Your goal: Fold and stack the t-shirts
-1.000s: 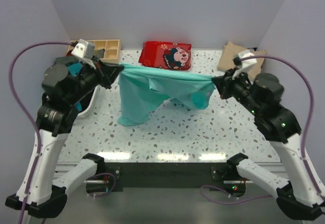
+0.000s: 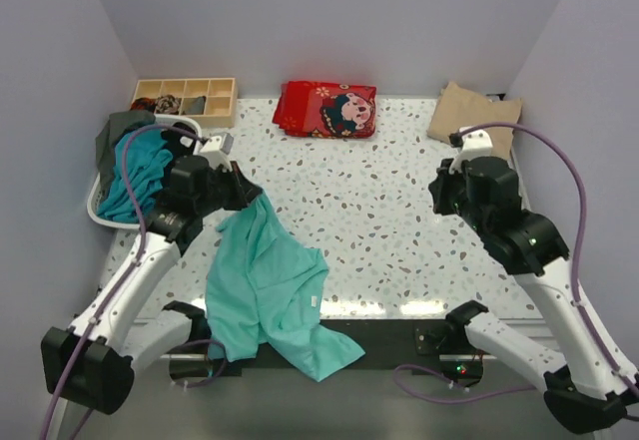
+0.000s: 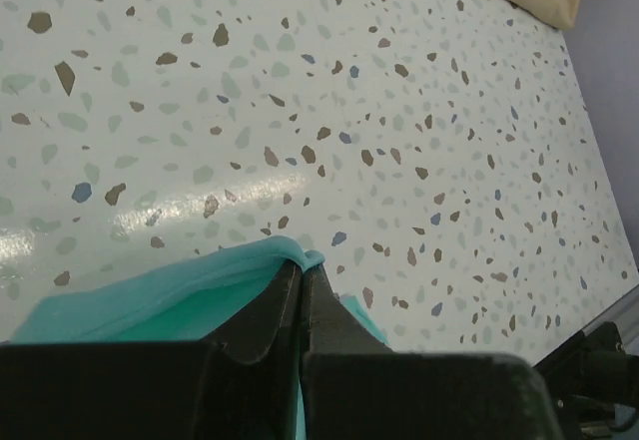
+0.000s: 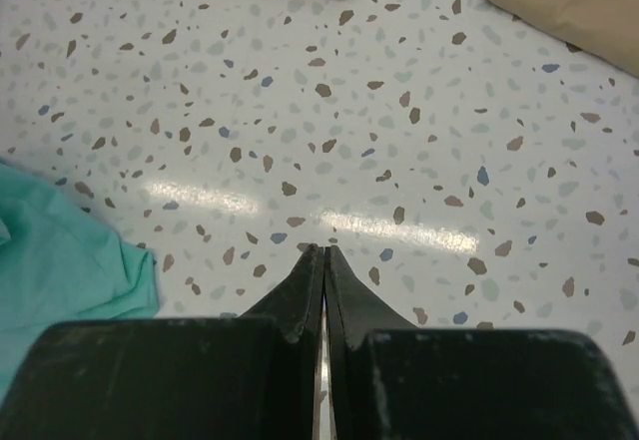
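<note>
A turquoise t-shirt (image 2: pixel 265 280) hangs crumpled from my left gripper (image 2: pixel 255 193), its lower part draping over the table's front edge. In the left wrist view a pinched fold of the turquoise t-shirt (image 3: pixel 200 275) sits between the fingertips of my left gripper, which is shut on it. My right gripper (image 2: pixel 439 201) is over the right half of the table, apart from the cloth. Seen from the right wrist, the right gripper is shut with nothing between its fingers, and the turquoise t-shirt (image 4: pixel 70 260) lies off to the left.
At the back left stand a white basket (image 2: pixel 95 201) of dark and teal clothes and a wooden divided box (image 2: pixel 222 111). A folded red cloth (image 2: pixel 324 109) and a folded beige cloth (image 2: pixel 474 121) lie along the back. The table's (image 2: pixel 384 220) middle and right are bare.
The shirt was stretched between both grippers; its right end has come free of my right gripper, and it now hangs from the left one alone. Both arms swung toward the table from their spread pose.
</note>
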